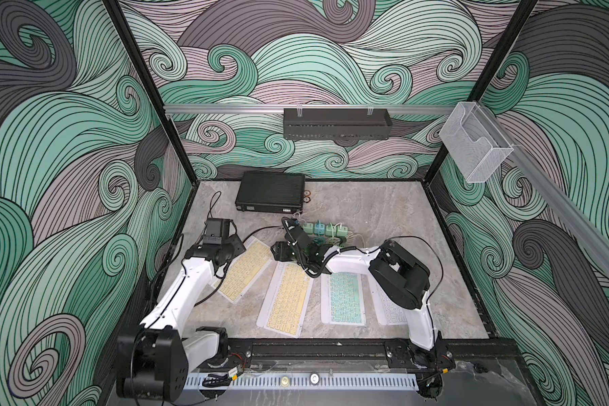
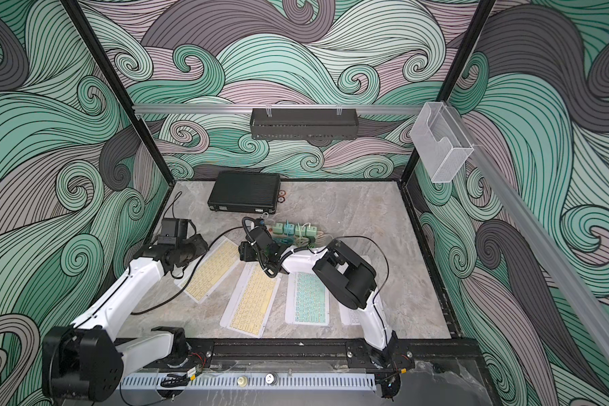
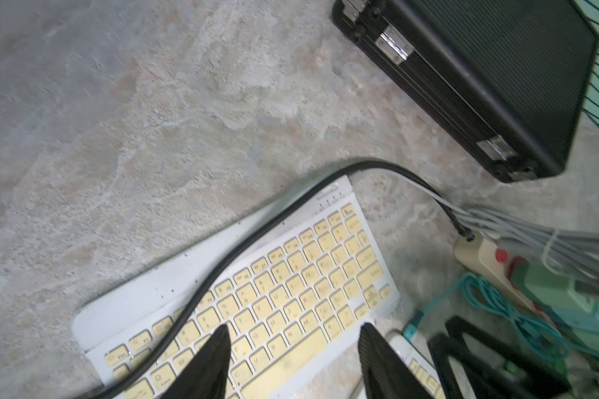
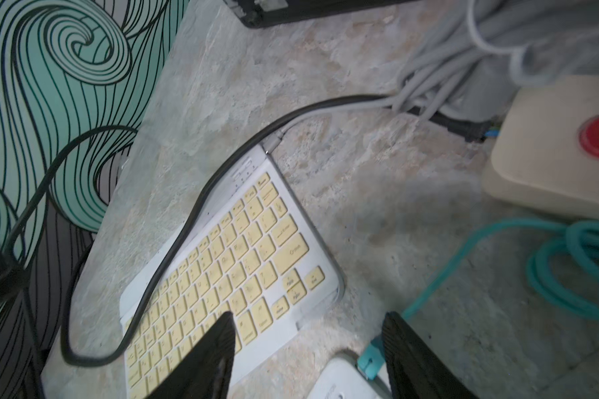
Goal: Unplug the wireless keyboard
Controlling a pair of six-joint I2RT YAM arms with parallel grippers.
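Observation:
The tilted yellow-key keyboard [image 1: 248, 270] lies at the left, with a grey cable [image 4: 332, 111] at its upper right corner. The second yellow-key keyboard [image 1: 287, 297] has a teal cable [image 4: 439, 276] whose plug [image 4: 370, 359] sits at its edge. My right gripper is open above these two keyboards, nothing held between its fingers, its right finger beside the teal plug in the picture. How high it hangs I cannot tell. My left gripper is also open and empty, hovering over the tilted keyboard.
A teal-key keyboard [image 1: 345, 297] and a white keyboard [image 1: 387, 301] lie further right. The power strip [image 4: 559, 143] with green plugs [image 2: 297, 230] stands behind them. A black case [image 1: 270, 190] sits at the back. A black cord [image 3: 246, 242] crosses the tilted keyboard.

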